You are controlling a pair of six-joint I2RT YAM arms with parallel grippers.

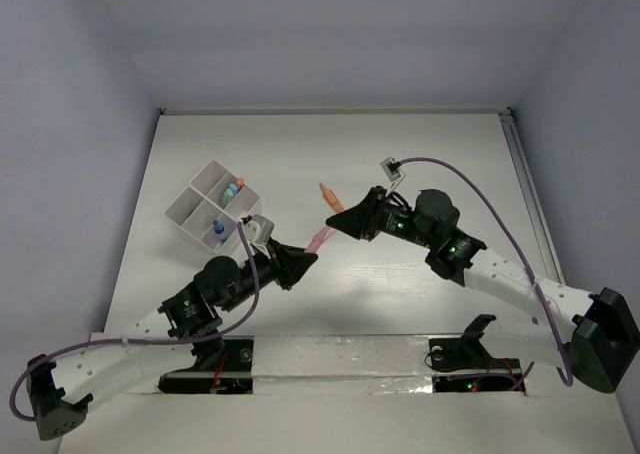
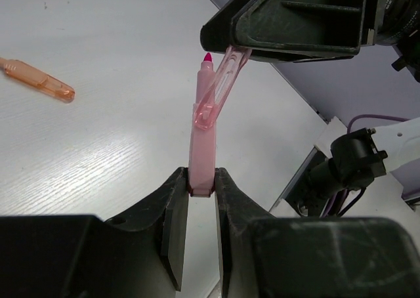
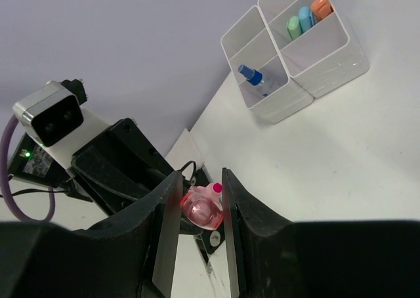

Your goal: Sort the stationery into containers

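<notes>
My left gripper is shut on a pink highlighter (image 2: 202, 147), held upright in the left wrist view with its magenta tip showing. My right gripper (image 1: 345, 224) is just beyond it; a translucent pink cap (image 2: 223, 85) hangs from it, alongside the highlighter's upper part. In the right wrist view the highlighter's tip end (image 3: 203, 209) shows between or behind the fingers; how far these are closed is unclear. An orange marker (image 1: 330, 198) lies on the table behind the grippers.
A white divided container (image 3: 321, 55) at the back left holds green, blue and orange items and a blue-capped one (image 3: 259, 81). The table's back and right are otherwise clear.
</notes>
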